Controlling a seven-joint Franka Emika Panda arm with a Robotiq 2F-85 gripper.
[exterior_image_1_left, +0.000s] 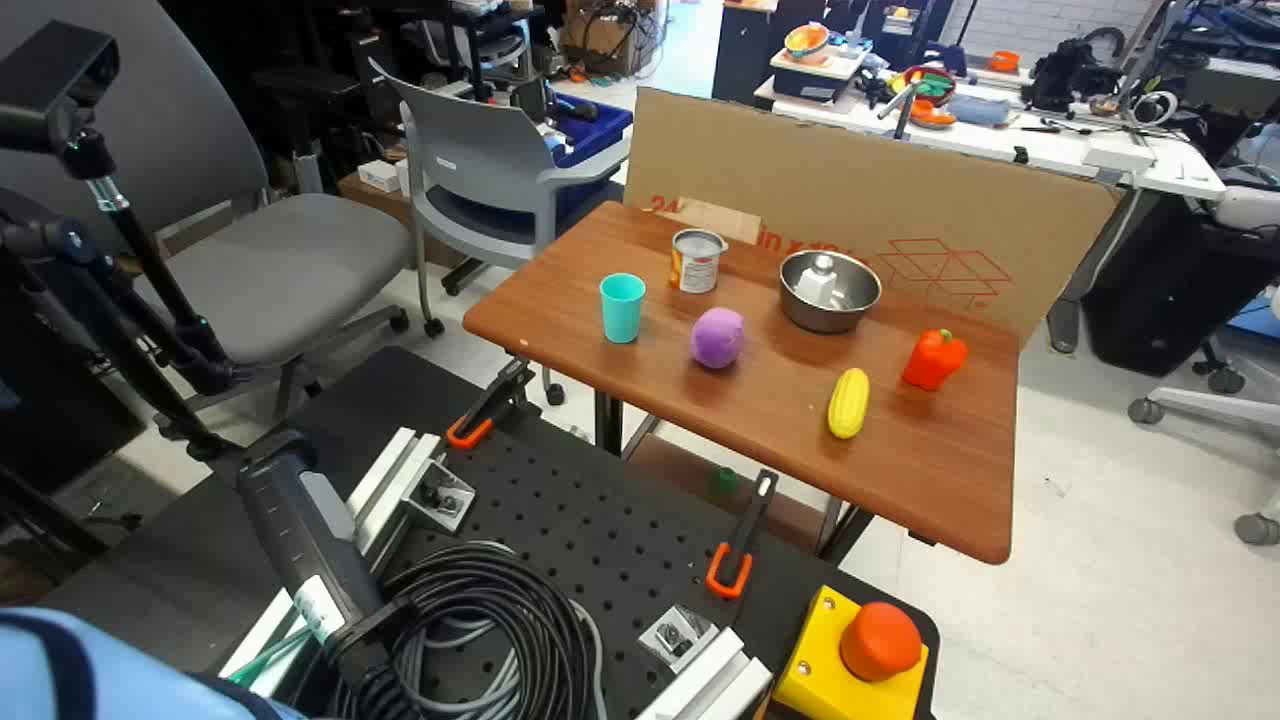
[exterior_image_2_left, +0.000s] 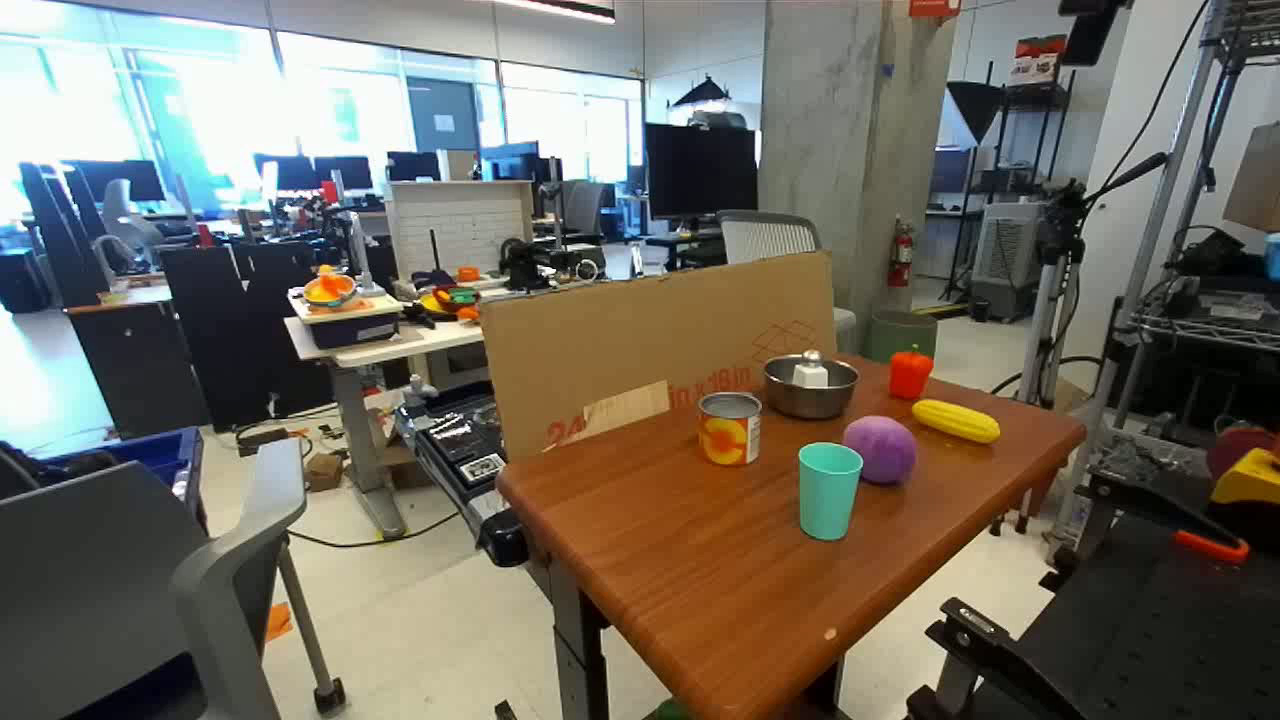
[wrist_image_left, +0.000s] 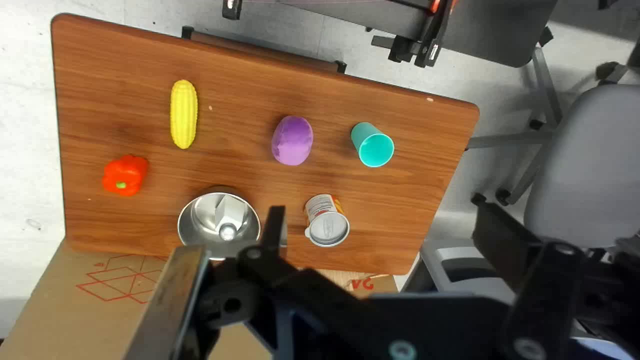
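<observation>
In the wrist view my gripper stands open high above the brown table (wrist_image_left: 384, 192), with nothing held between its fingers. Below it, on the tabletop, are a metal can (wrist_image_left: 329, 228) with a colourful label, a teal cup (wrist_image_left: 376, 150) and a purple ball-like item (wrist_image_left: 292, 140). A steel bowl (wrist_image_left: 189, 225) contains a white bottle-like object (wrist_image_left: 229, 214). Farther left lie a yellow corn cob (wrist_image_left: 183, 114) and a red pepper (wrist_image_left: 125, 175). Both exterior views show these items apart from one another, with the cup upright; part of the gripper appears in the second, at the top edge towards the right.
A cardboard panel (exterior_image_1_left: 840, 198) stands along the table's back edge. The black perforated bench (exterior_image_1_left: 540, 504) carries coiled cables (exterior_image_1_left: 492, 612), clamps and a yellow box with a red button (exterior_image_1_left: 882, 642). Bare tabletop shows around the cup.
</observation>
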